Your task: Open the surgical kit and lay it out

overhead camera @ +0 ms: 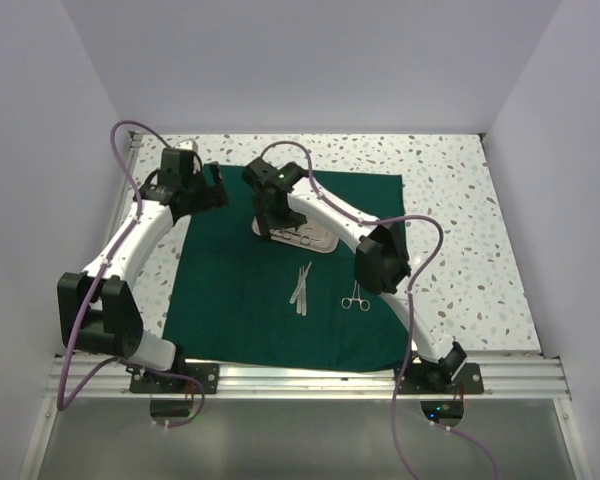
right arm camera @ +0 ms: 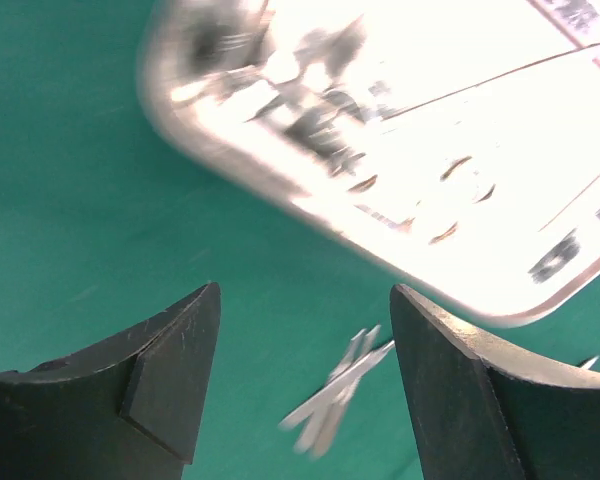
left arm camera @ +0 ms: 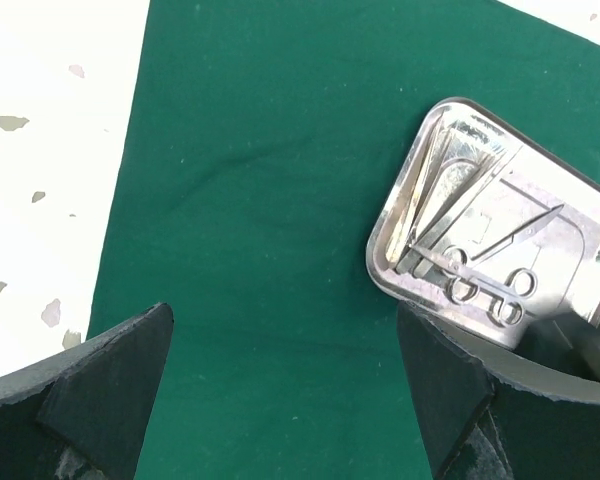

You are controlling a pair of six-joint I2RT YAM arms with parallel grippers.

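Observation:
The metal tray (left arm camera: 382, 215) lies on the green cloth and, in the left wrist view, holds two pairs of scissors (left arm camera: 500, 305) and several slim instruments (left arm camera: 435, 205). My right gripper (overhead camera: 277, 232) is over the tray's near left edge, open and empty. Below the tray, a few slim handles (overhead camera: 301, 290) rest on the cloth, one lying across the others. To their right lies a clamp (overhead camera: 356, 298) with ring handles. My left gripper (overhead camera: 218, 190) hangs open over the cloth's upper left, apart from the tray. The right wrist view is blurred around the tray.
The green cloth (overhead camera: 225, 300) is bare on its left and lower parts. Speckled table (overhead camera: 465, 230) shows clear to the right. The right arm passes above the cloth's right side and hides part of it.

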